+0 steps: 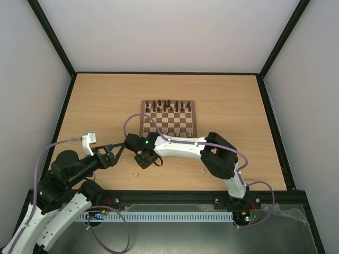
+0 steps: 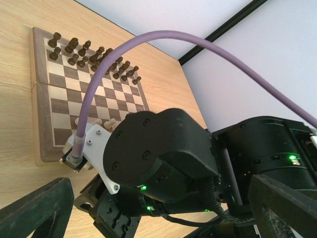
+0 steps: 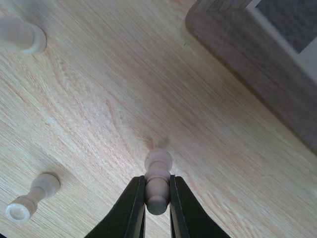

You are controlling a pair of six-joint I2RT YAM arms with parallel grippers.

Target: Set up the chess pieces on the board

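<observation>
In the right wrist view a pale chess piece stands between the fingertips of my right gripper, which is shut on its upper part. Its base appears at or close to the tabletop. The chessboard lies in the middle of the table; dark pieces fill its far rows, and a few pale pieces show on its near side, partly behind the right arm. My left gripper hangs to the left of the board, its fingers wide apart with nothing between them.
Loose on the wood are a pale rook-like piece and another pale piece, both left of the held one. More small pale pieces lie in front of the right arm. The board's corner is close by.
</observation>
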